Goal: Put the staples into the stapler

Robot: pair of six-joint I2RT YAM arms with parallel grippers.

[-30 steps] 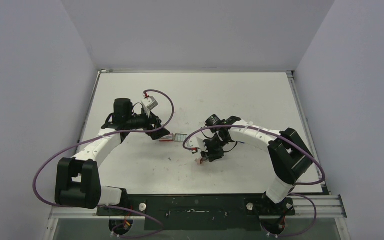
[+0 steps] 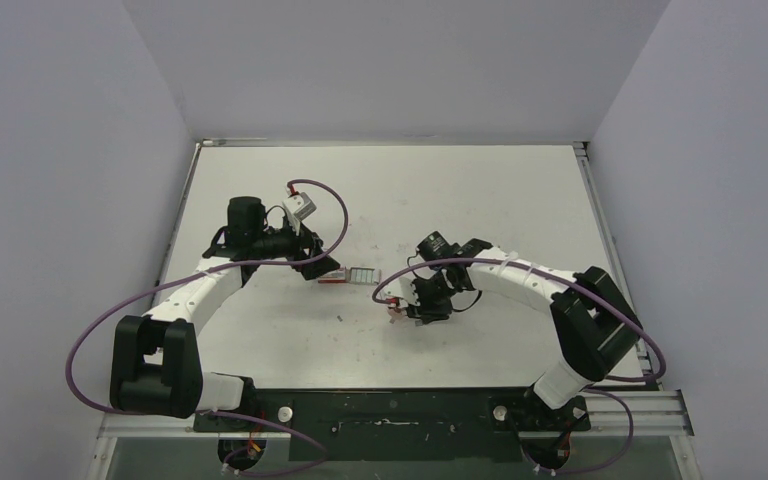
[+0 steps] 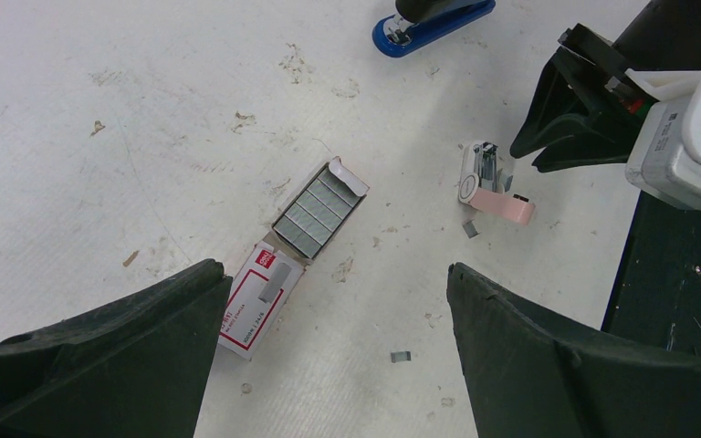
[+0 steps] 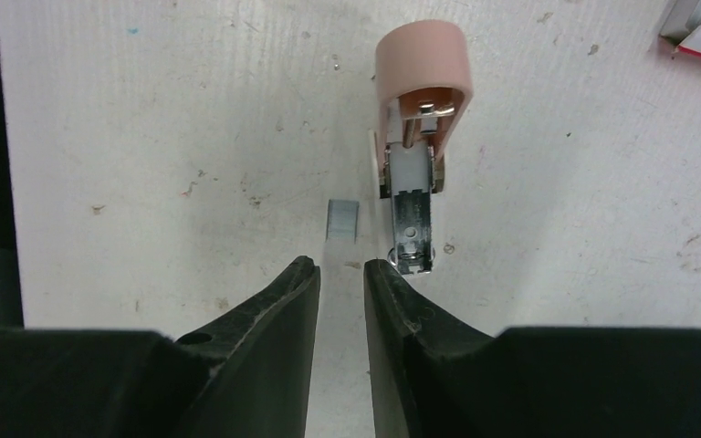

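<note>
The pink mini stapler [image 4: 424,59] lies on the table with its lid swung back, its metal staple channel [image 4: 411,214] exposed. A short grey staple strip [image 4: 342,221] rests flat beside that channel. My right gripper is slightly open near the channel's end, with no object visible between its fingers. In the left wrist view, the right gripper sits just beside the stapler [image 3: 495,187]. My left gripper stands wide open and empty. Below it is the staple box, its tray [image 3: 319,212] full of grey strips and its red-white lid [image 3: 254,306] folded open.
A loose strip [image 3: 276,282] lies on the box lid. Small staple pieces lie on the table, one [image 3: 401,357] in the open area and another [image 3: 471,229] beside the stapler. A blue stapler [image 3: 438,27] stands further off. Much of the white table [image 2: 290,340] is clear.
My right arm has shifted slightly to the right, away from the pink stapler. The stapler has turned a little and shifted slightly to the left. My left arm stays where it was.
</note>
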